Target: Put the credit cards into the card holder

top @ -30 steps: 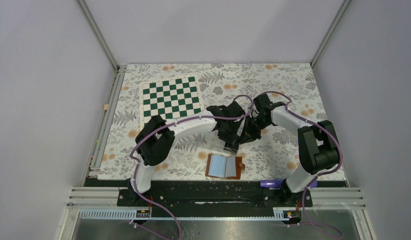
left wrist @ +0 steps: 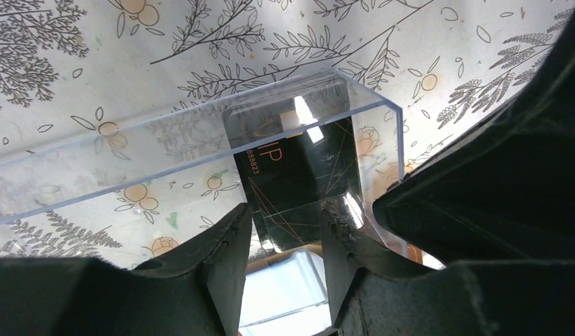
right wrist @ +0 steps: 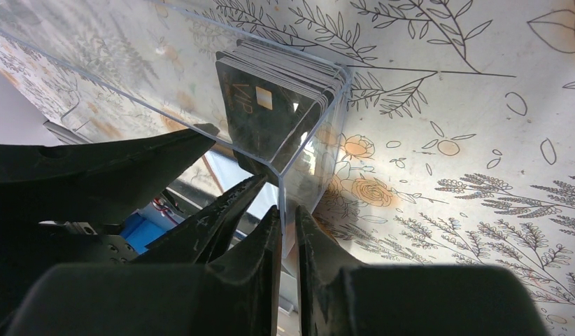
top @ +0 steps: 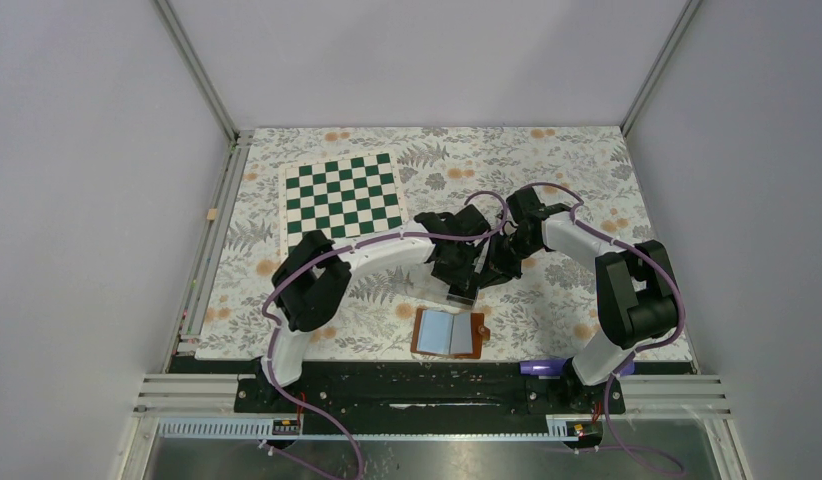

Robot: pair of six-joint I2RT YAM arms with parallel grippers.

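A clear acrylic box (left wrist: 131,147) lies beneath both grippers, a stack of black VIP cards (left wrist: 299,168) (right wrist: 271,98) at one end of it. My left gripper is open above that end, its fingers apart over the cards. My right gripper is shut on a corner edge of the clear box. In the top view, the brown card holder (top: 418,335) with pale blue and grey sleeves lies open just in front of the box, near the table's front edge.
A green checkered board (top: 342,190) lies at the back left. A purple object (top: 539,367) sits at the front edge near the right arm's base. The back right of the floral table is clear.
Both arms are nearly still; my left gripper has shifted very slightly over the end of the box.
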